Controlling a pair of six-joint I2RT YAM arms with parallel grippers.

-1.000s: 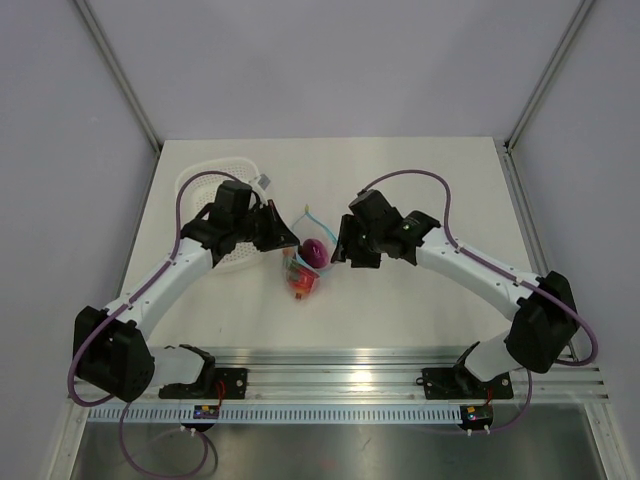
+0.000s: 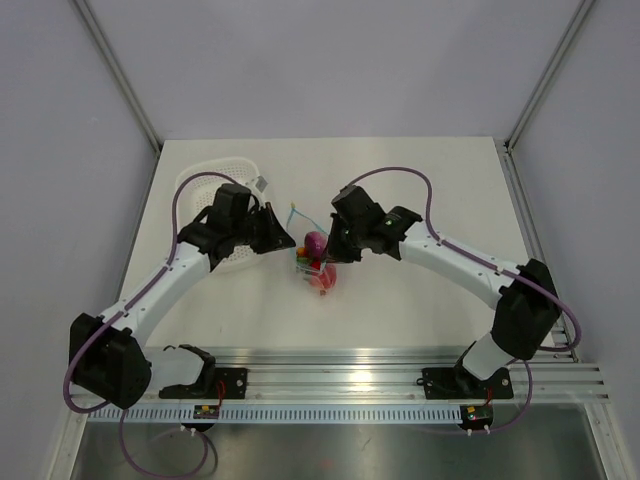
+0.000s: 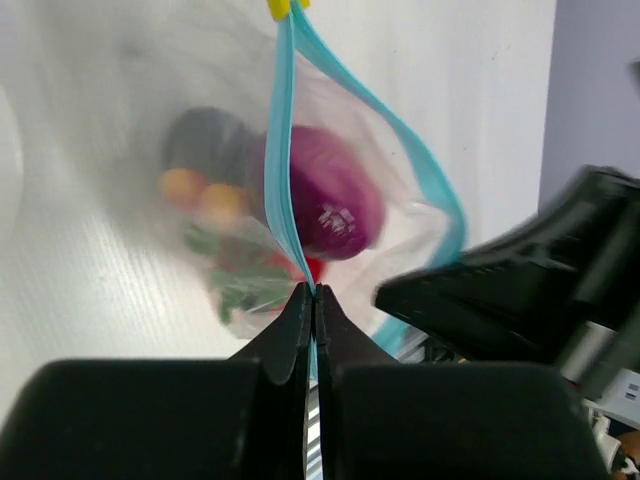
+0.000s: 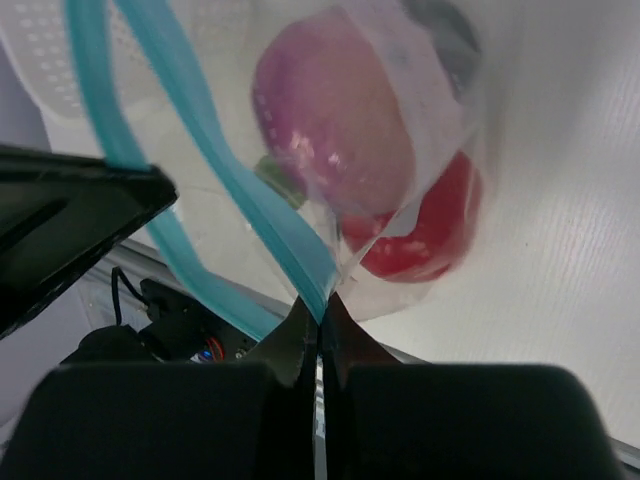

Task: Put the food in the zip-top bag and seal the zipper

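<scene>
The clear zip top bag (image 2: 325, 280) hangs between my two grippers, its blue-edged mouth spread. Inside lie a purple eggplant-like food (image 3: 322, 193), a red food (image 4: 425, 225), two small orange ones (image 3: 203, 195), green leaves (image 3: 250, 285) and a dark item (image 3: 208, 145). My left gripper is shut on one side of the bag's blue rim (image 3: 282, 140). Opposite it, my right gripper is shut on the other part of that rim. A yellow slider (image 3: 285, 8) shows at the far end of the zipper. Both wrist views are somewhat blurred.
A white perforated basket (image 2: 215, 168) stands behind the left arm at the table's back left. The white table (image 2: 430, 160) is clear behind and to the right. A metal rail (image 2: 330, 360) runs along the front edge.
My right gripper moved left to the bag, and its fingers went from wide apart to shut on the rim. The bag has shifted right; the left gripper has moved slightly.
</scene>
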